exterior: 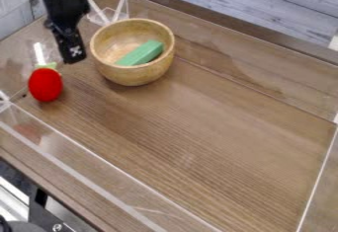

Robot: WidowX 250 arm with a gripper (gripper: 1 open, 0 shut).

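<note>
My gripper (pixel 63 29) hangs at the upper left, its dark fingers pointing down over the tabletop, left of a wooden bowl (pixel 132 73). The fingers look parted, with nothing visible between them. A green block (pixel 141 53) lies inside the bowl. A red oval object (pixel 46 84) lies below the gripper on the table, with a small pale object (pixel 40 53) just above it, partly hard to make out.
The wooden table (pixel 211 157) is bare across the right and lower parts. White wire-like shapes stand behind the bowl at the top. Dark clutter lines the lower left edge.
</note>
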